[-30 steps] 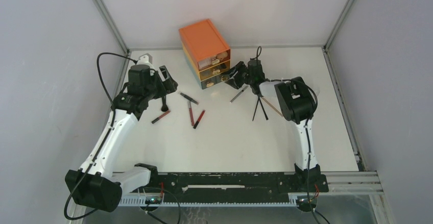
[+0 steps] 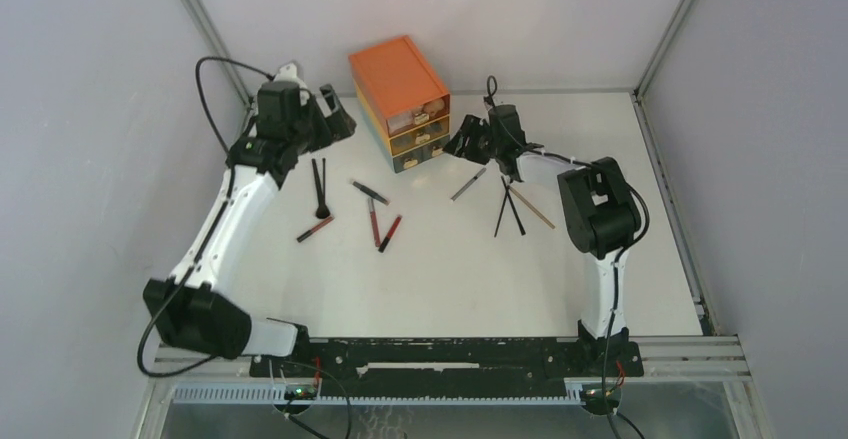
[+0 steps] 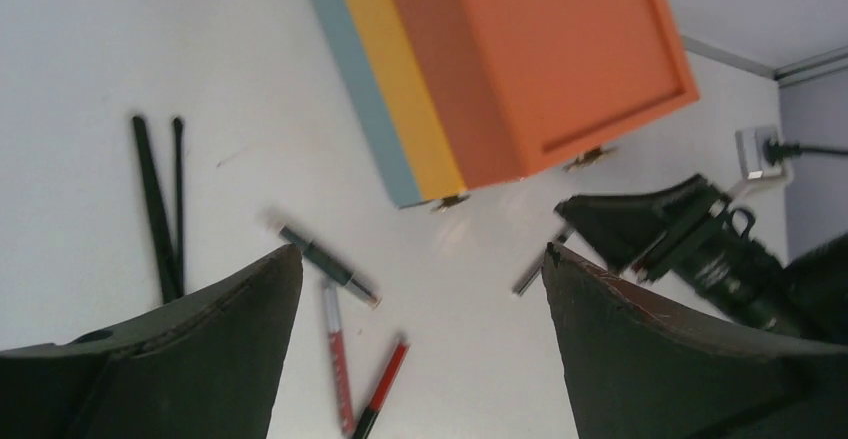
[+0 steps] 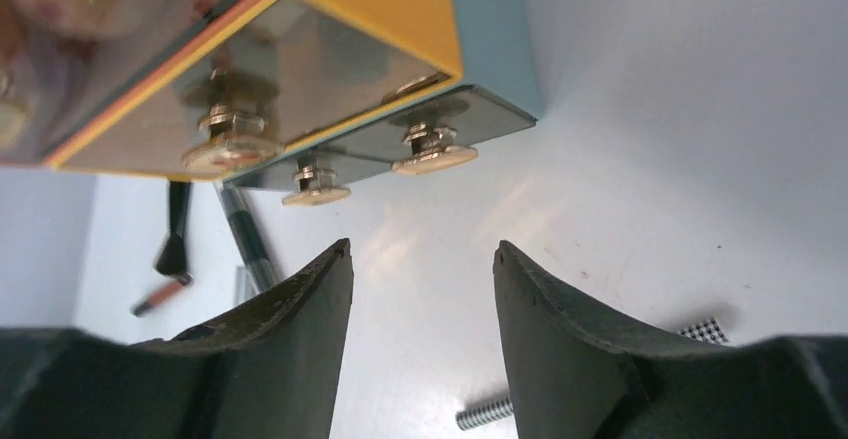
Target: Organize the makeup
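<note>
An orange-topped makeup organizer with four front drawers stands at the back centre; their knobs show in the right wrist view. My right gripper is open, just in front of and below the knobs, with nothing between its fingers. My left gripper is open, raised left of the organizer. On the table lie a brush, dark-and-red pencils, a dark pen, a silver-dark stick, and crossed dark and brown sticks.
The front middle of the table is clear. Pale walls close in at the back and both sides.
My left gripper has risen and moved toward the back. My right gripper has drawn back a little to the right from the drawers.
</note>
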